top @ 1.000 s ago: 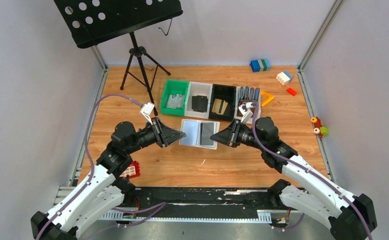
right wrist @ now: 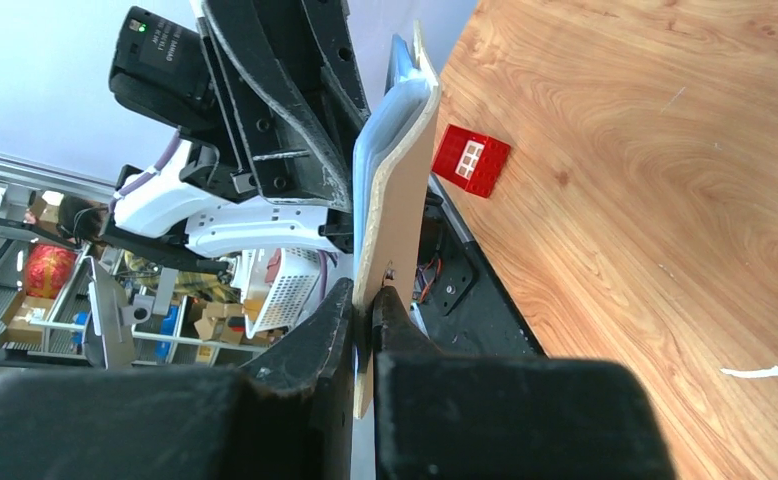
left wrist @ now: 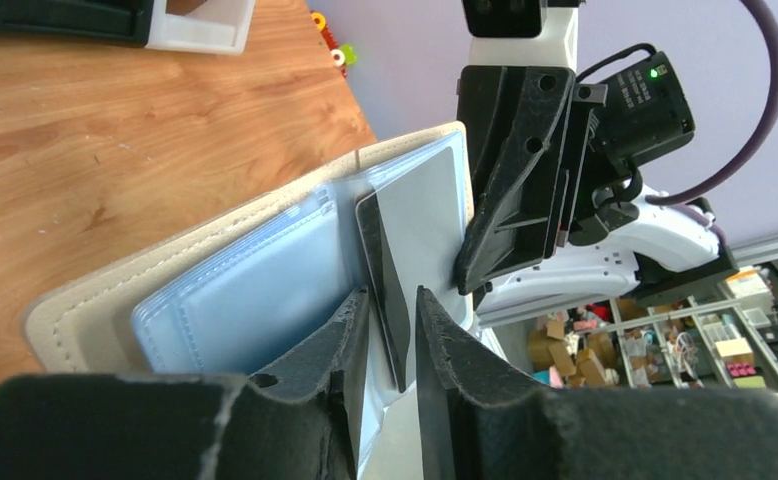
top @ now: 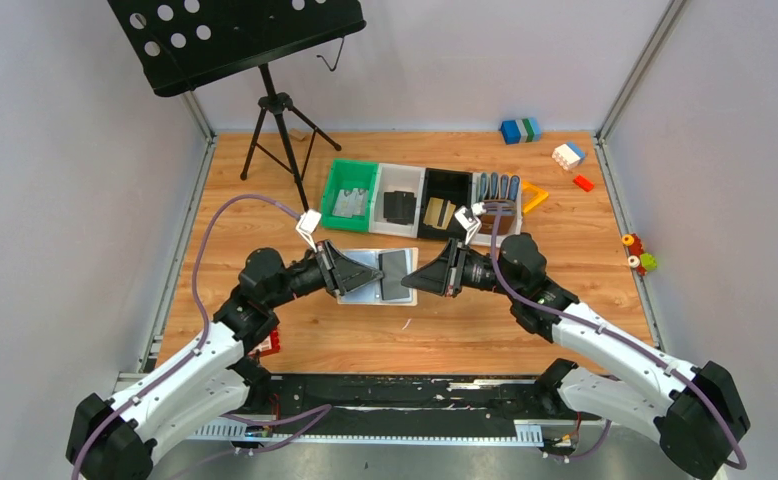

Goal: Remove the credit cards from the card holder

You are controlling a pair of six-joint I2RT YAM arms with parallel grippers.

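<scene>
The open card holder, beige outside with blue-white sleeves inside, is held up above the table, my right gripper shut on its edge. In the left wrist view a dark grey card sits in a sleeve at its right side. My left gripper is part open at that card's edge, fingertips near the dark strip; whether it touches the card I cannot tell.
A row of trays stands behind, with a black music stand at the back left. A red brick piece lies near the front left. The front middle of the wood table is mostly clear.
Over the last second both grippers moved left or inward with the holder, which shifted left and slightly down in the top view. My left gripper now reaches over it to the card.
</scene>
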